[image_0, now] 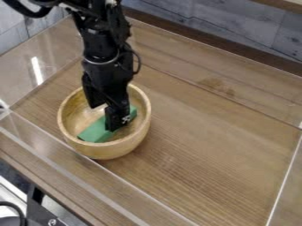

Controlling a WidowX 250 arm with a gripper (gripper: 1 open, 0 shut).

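A round light-wooden bowl (136,141) sits on the wooden table at the left of centre. Inside it lies a green object (94,131), partly covered by my black gripper (104,113), which reaches down into the bowl from the top with its fingers open. Whether the fingertips touch the green object I cannot tell.
The wooden tabletop (218,150) is clear to the right and behind. A grey tiled wall (224,26) stands at the back right. Black cables (12,212) show at the lower left, beyond the table's edge.
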